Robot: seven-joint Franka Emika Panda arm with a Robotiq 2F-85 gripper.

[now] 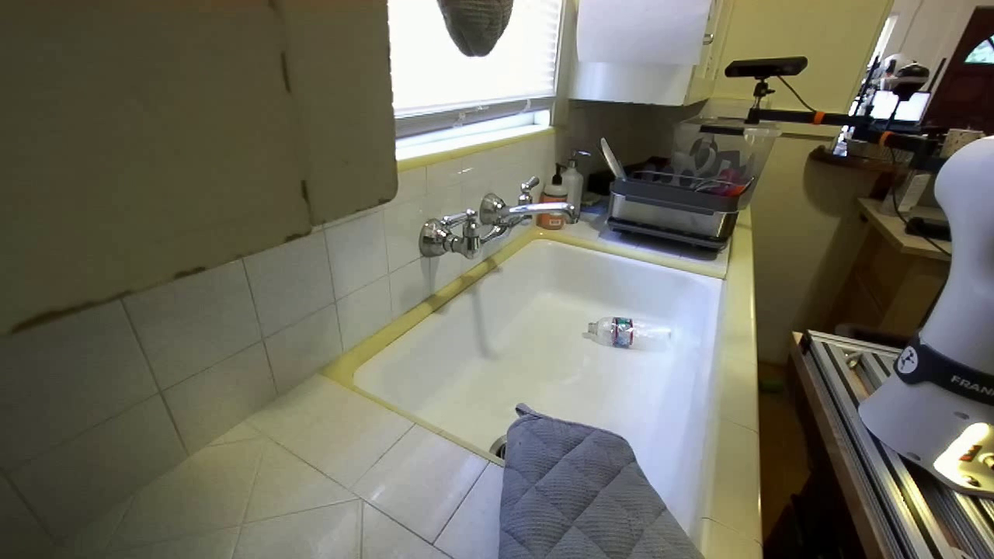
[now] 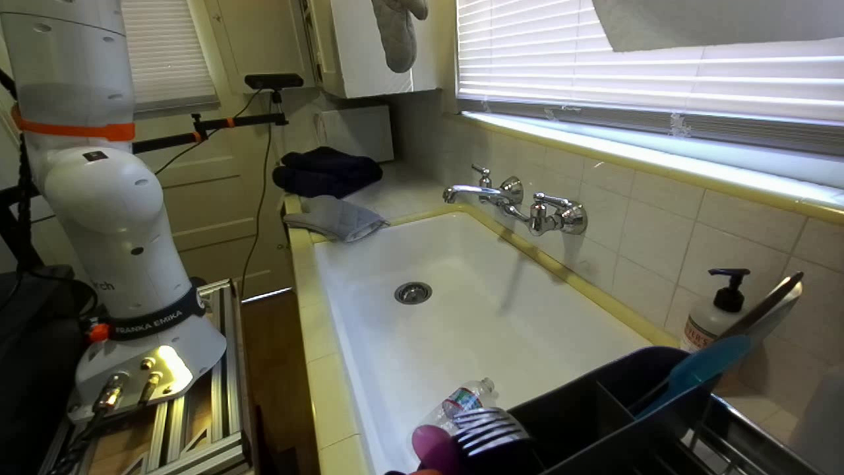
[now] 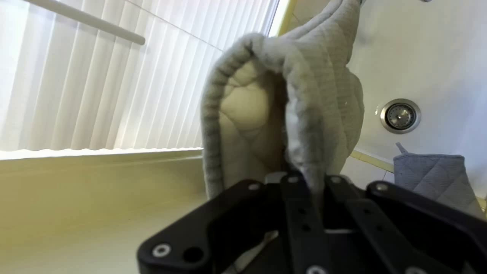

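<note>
A grey quilted oven mitt (image 3: 335, 86) hangs from my gripper, which is shut on the edge of its cuff. In the wrist view the mitt's open end faces the camera, showing its pale lining. Only the mitt's lower end (image 1: 476, 26) shows at the top of exterior view 1, in front of the window. The same mitt (image 2: 395, 35) appears high up in exterior view 2, before the cabinet and well above the counter. Both exterior views leave the gripper itself out of frame.
A grey quilted pad (image 1: 582, 484) lies over the sink's near edge. Inside the white sink (image 1: 522, 373) rests a clear plastic bottle (image 1: 626, 332). The faucet (image 1: 531, 211) juts from the tiled wall. A dish rack (image 1: 675, 210) with utensils stands at the far end.
</note>
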